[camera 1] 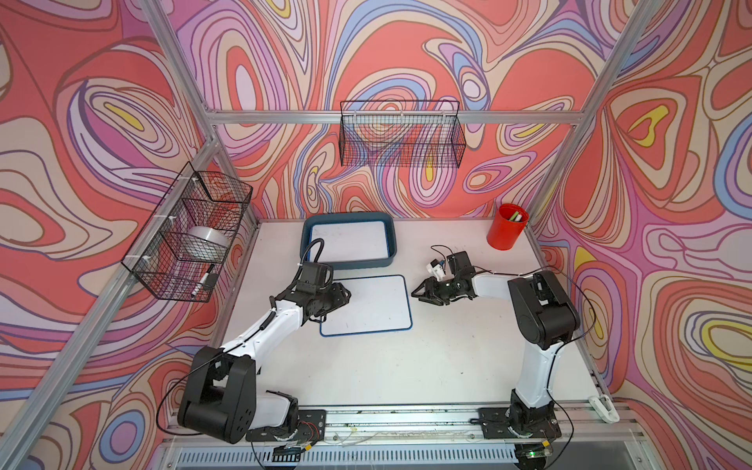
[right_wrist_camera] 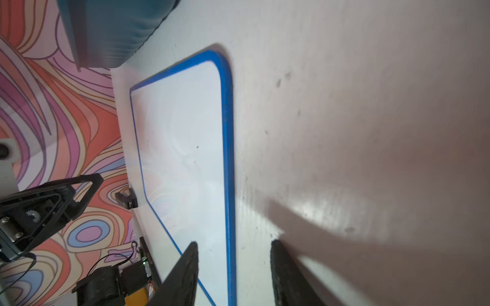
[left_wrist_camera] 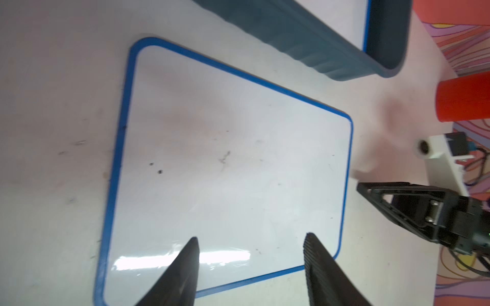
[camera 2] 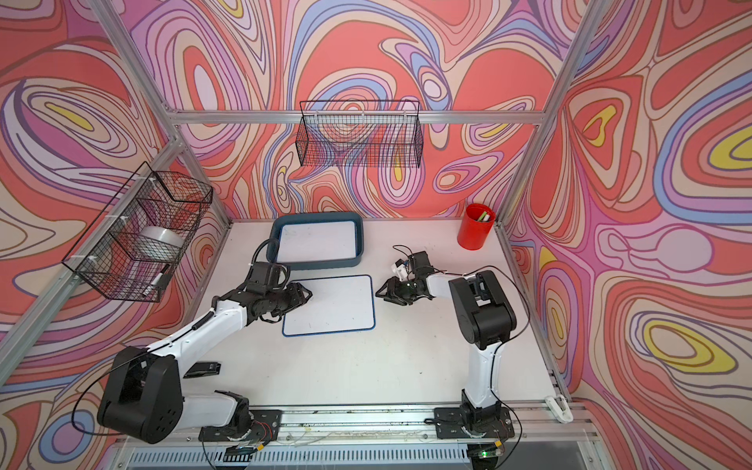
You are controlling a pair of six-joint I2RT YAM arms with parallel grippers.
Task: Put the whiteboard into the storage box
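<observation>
A whiteboard (camera 1: 366,311) with a blue rim lies flat on the table in front of the dark teal storage box (camera 1: 348,264), which has another white board inside. My left gripper hangs over the whiteboard's left part, fingers apart with nothing between them. My right gripper is open and low at the whiteboard's right edge, with nothing held; that edge shows between its fingers in the right wrist view.
A red bucket (camera 1: 506,231) stands at the back right. Wire baskets (camera 1: 402,141) hang on the back and left rails. The front and right middle of the table (camera 1: 462,356) are clear.
</observation>
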